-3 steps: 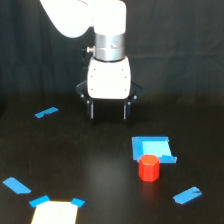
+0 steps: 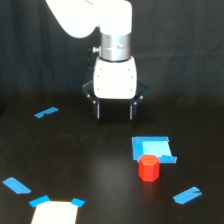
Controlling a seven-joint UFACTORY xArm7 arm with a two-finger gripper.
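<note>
My gripper (image 2: 116,116) hangs over the back middle of the dark table, its two dark fingers spread apart. It is open, with nothing visible between them. A red, many-sided object (image 2: 149,171) is at the right, in front of my gripper and apart from it. Behind the red object is a blue-edged square (image 2: 140,155) with a pale blue middle; the red object's top overlaps its front edge in this view. A cream-coloured flat shape (image 2: 55,214) with blue pieces at its corners is cut off by the bottom left edge.
Blue strips lie at the back left (image 2: 46,112), front left (image 2: 16,186) and front right (image 2: 187,195). The middle of the dark table (image 2: 85,155) is bare. A dark curtain-like backdrop (image 2: 185,50) stands behind.
My gripper has shifted a little to the right and slightly lower in the view, its fingers still apart. The red object, the square and the strips have not moved.
</note>
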